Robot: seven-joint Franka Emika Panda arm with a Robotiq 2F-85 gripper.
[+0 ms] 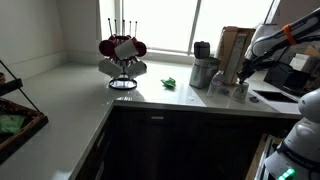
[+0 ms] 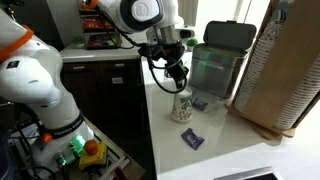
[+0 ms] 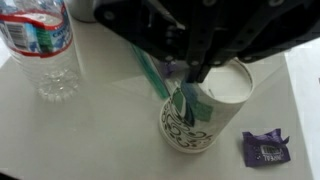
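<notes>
A white cup with a dark printed pattern (image 3: 208,108) stands on the counter beneath my gripper. The same cup (image 2: 182,106) shows from the side in exterior view 2, with my gripper (image 2: 170,80) just above its top edge. My fingers look closed together at the near side of the cup's rim; nothing clearly shows between them. Whether they touch the rim is hard to tell. Beside the cup lies a purple wrapped packet (image 3: 266,149). In exterior view 1 the gripper and cup are small, at the counter's right end.
A clear water bottle (image 3: 42,45) stands left of the cup in the wrist view. Another dark packet (image 2: 192,138) lies in front of the cup. A large grey bin (image 2: 214,65) and a tan ribbed panel (image 2: 280,70) stand behind. Open counter lies towards the front.
</notes>
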